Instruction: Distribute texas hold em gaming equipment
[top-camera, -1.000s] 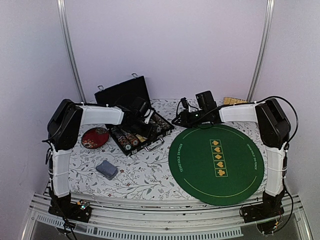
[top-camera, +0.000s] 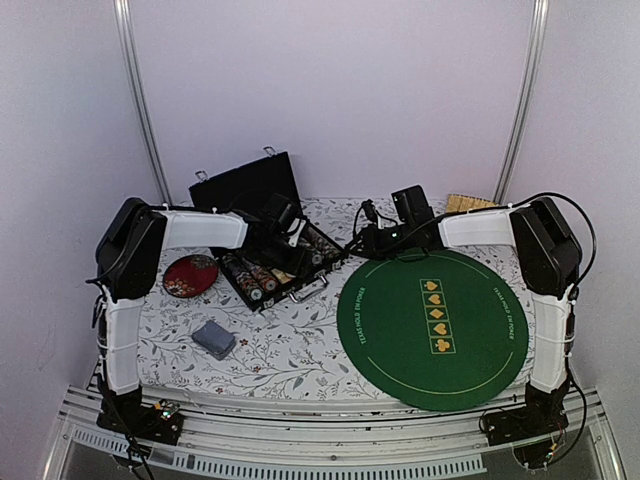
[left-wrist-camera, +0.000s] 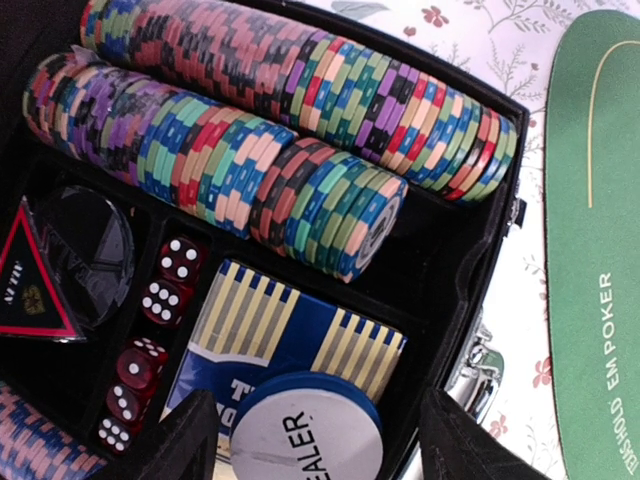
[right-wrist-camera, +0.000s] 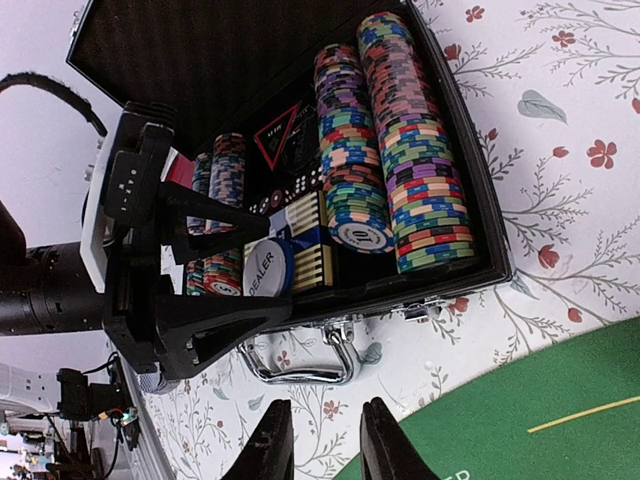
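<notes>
An open black chip case (top-camera: 255, 295) holds rows of poker chips (left-wrist-camera: 390, 120), red dice (left-wrist-camera: 160, 300), a boxed card deck (left-wrist-camera: 280, 320) and a white dealer button (left-wrist-camera: 305, 430) lying on the deck. My left gripper is open, its fingers either side of the dealer button, low over the case. My right gripper stands partly open above the table beside the case's front handle (right-wrist-camera: 300, 372), near the green poker mat (top-camera: 400, 330), with nothing visible between its fingers.
A red plate (top-camera: 190, 275) and a grey-blue block (top-camera: 214, 339) lie at left. A wooden item (top-camera: 468, 201) stands at back right. The front middle of the table is clear.
My left gripper has shifted slightly over the case during the last second. The right arm looks nearly unchanged, and the objects have not visibly moved.
</notes>
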